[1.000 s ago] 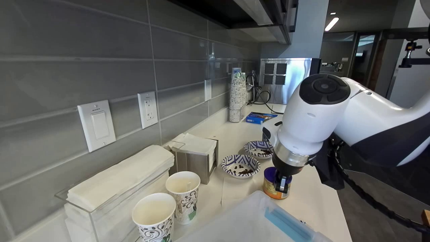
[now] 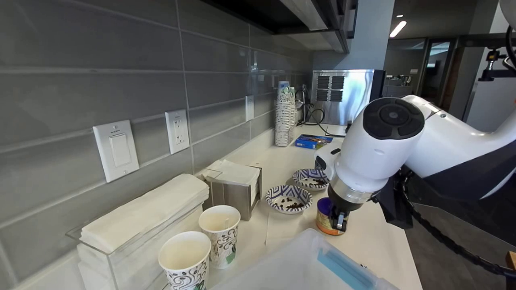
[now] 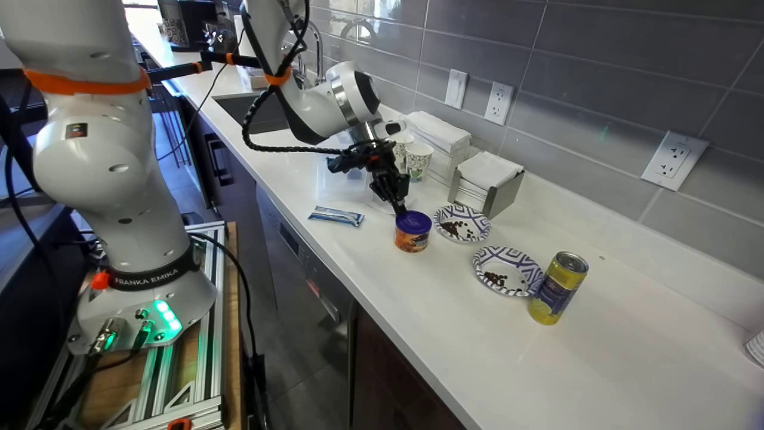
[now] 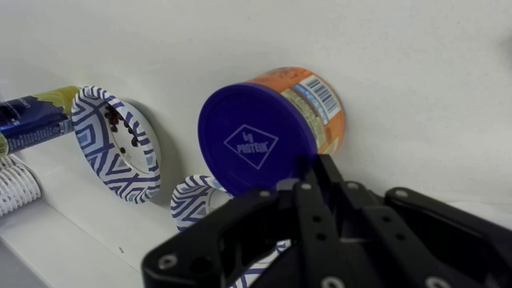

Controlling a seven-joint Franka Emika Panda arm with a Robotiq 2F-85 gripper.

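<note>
A round tub (image 3: 413, 233) with an orange label stands on the counter near its front edge, topped by a purple-blue lid (image 4: 254, 137). My gripper meets the lid at its rim. Its dark fingers are close together there, shut on the lid's edge; the exact contact is hard to make out. In the first exterior view, the gripper (image 2: 341, 221) partly covers the tub (image 2: 325, 222).
Two patterned bowls (image 3: 462, 223) (image 3: 508, 270) with small dark bits lie nearby, along with a yellow-blue can (image 3: 558, 288). A napkin holder (image 2: 231, 188), paper cups (image 2: 221, 237) and a clear plastic container (image 2: 295, 266) flank the tub. A blue-white packet (image 3: 336, 215) rests near the edge.
The arm's wrist has moved slightly right and down in the first exterior view. The gripper has shifted a little right at the tub; the bowls look unmoved.
</note>
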